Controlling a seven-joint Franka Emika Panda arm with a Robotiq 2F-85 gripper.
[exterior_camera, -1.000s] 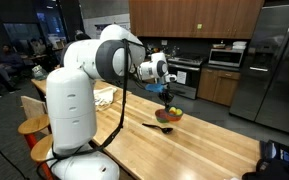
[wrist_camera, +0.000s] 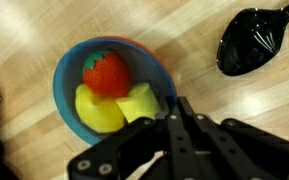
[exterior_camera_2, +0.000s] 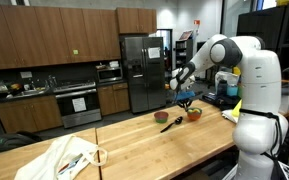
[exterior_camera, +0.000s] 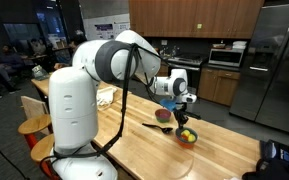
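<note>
A round bowl (wrist_camera: 72, 118) with a blue and orange rim holds a red strawberry (wrist_camera: 106, 74), a yellow lemon-like piece (wrist_camera: 99, 108) and a paler yellow piece (wrist_camera: 138, 103). My gripper is at the bowl's near right rim, shut on that rim; the exact contact is partly hidden by the dark fingers. In exterior view 1 the gripper (exterior_camera: 183, 121) points down at the back of the bowl (exterior_camera: 186, 142). Whether the bowl touches the table cannot be told.
A reddish bowl (exterior_camera: 164, 115) stands farther back, to the left. Between them lies a black ladle-like utensil (wrist_camera: 247, 44). White cloth (exterior_camera_2: 64, 155) is spread at the table's other end. The table's middle (exterior_camera_2: 134, 145) looks clear.
My gripper and the fruit bowl have come away from beside the reddish bowl, moving right and nearer in exterior view 1. The reddish bowl and the black utensil appear unmoved.
</note>
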